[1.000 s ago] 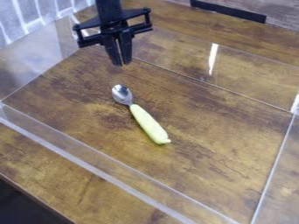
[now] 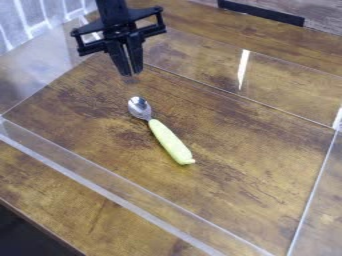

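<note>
A spoon with a pale yellow-green handle lies on the wooden surface, its silver bowl toward the back left. Above and a little behind that bowl hangs my black gripper, pointing down and shut, with nothing visible between its fingers and apart from the spoon.
Clear plastic panels edge the wooden area at the front left, right and back. A light grey surface with white lines stands at the back left, and a dark bar lies along the back. The wood around the spoon is clear.
My gripper has shifted a little left of where it was a second ago and turned slightly, staying at about the same height. The spoon has not moved.
</note>
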